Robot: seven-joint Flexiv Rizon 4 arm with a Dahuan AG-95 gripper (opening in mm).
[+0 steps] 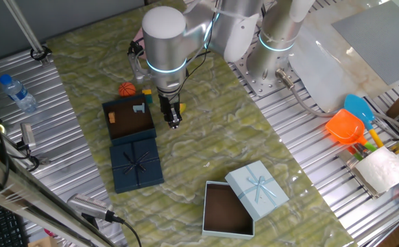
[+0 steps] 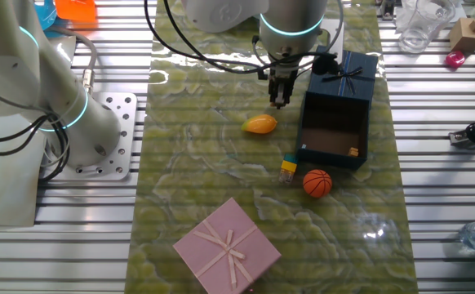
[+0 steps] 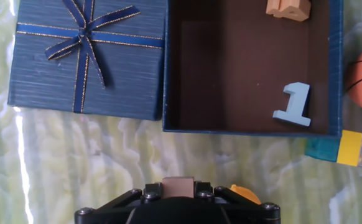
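Note:
My gripper [image 1: 175, 125] points down over the green cloth, beside the dark blue box and close to a yellow-orange mango-like toy [image 2: 259, 124]. In the wrist view, a small pinkish-brown surface shows between the dark fingers; whether it is a held piece or part of the gripper is unclear. Ahead of them is the open dark blue box [image 3: 253, 132], with a light blue number 1 [image 3: 295, 104] and an orange-tan piece [image 3: 288, 8] inside. Its lid with a ribbon bow [image 3: 122, 74] lies alongside.
A toy basketball [image 2: 317, 184] and a teal-yellow block [image 2: 288, 168] lie beside the dark box. A pink gift box [image 2: 227, 245] stands apart. An empty light blue box [image 1: 228, 232] has its lid [image 1: 257, 190] leaning on it. Cloth in the middle is clear.

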